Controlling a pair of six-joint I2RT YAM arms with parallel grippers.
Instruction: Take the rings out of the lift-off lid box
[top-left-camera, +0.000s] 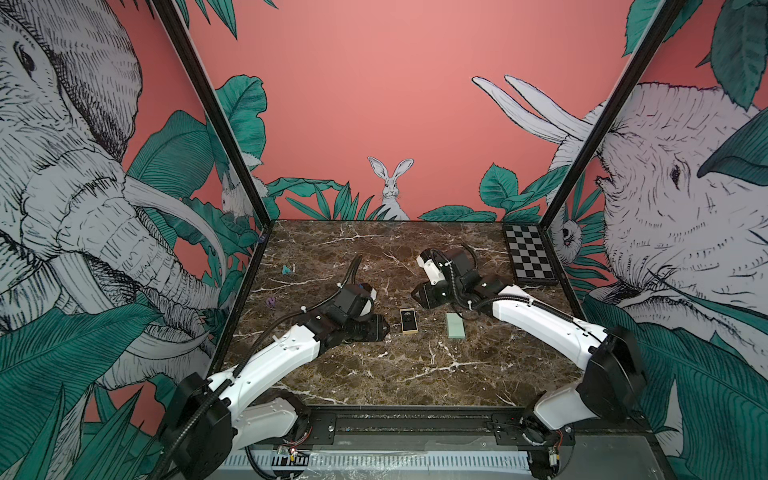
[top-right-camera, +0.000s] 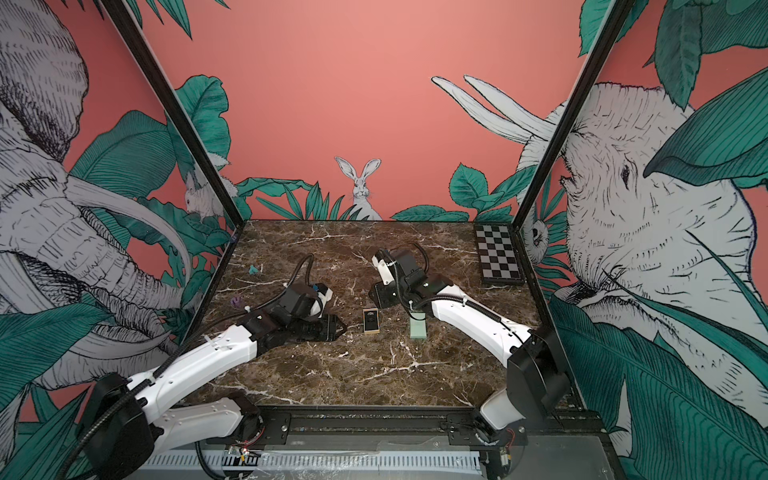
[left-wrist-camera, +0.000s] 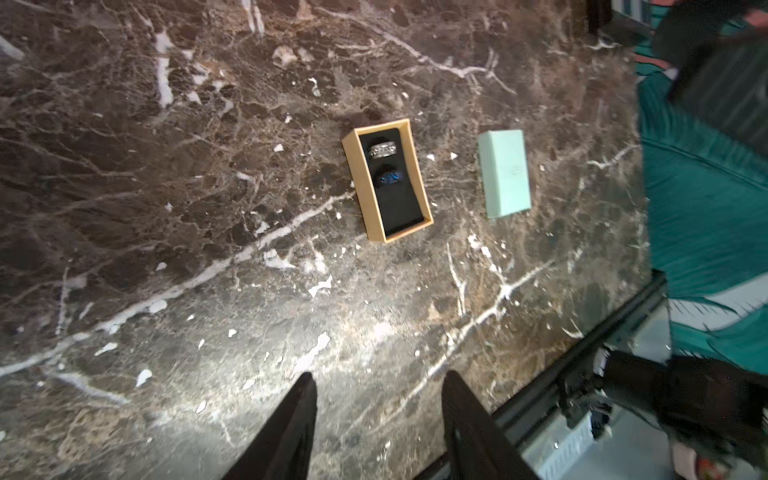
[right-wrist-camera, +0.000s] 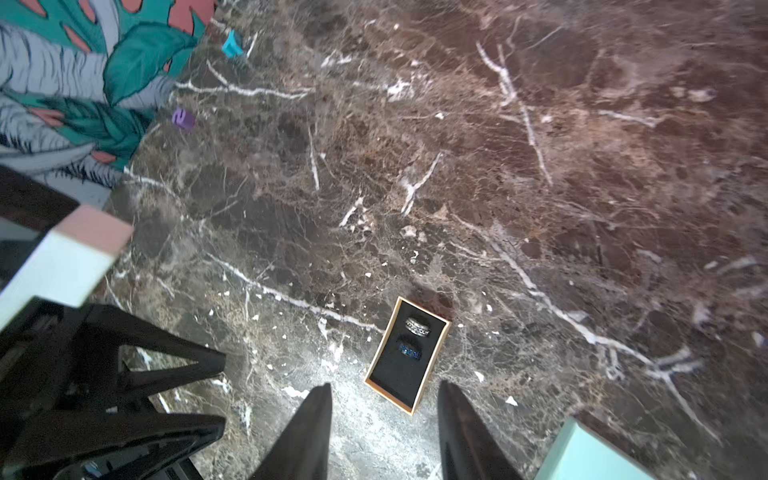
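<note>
The open box base (left-wrist-camera: 369, 196), tan with a black inside, stands on the marble table with a silver ring (left-wrist-camera: 382, 149) and a dark blue ring (left-wrist-camera: 389, 177) in its insert. Its likely lid, a pale green box (left-wrist-camera: 504, 173), lies a short way to the right. My left gripper hangs above the table left of the base, fingers apart and nothing between them. Above and behind the base is my right gripper, also with a gap between its fingers and empty. Both rings also show in the right wrist view.
Two small items, one teal (top-left-camera: 286, 270) and one purple (top-left-camera: 271, 301), lie at the table's left side. A checkered board (top-left-camera: 529, 253) stands at the back right. Bare table lies in front of the box.
</note>
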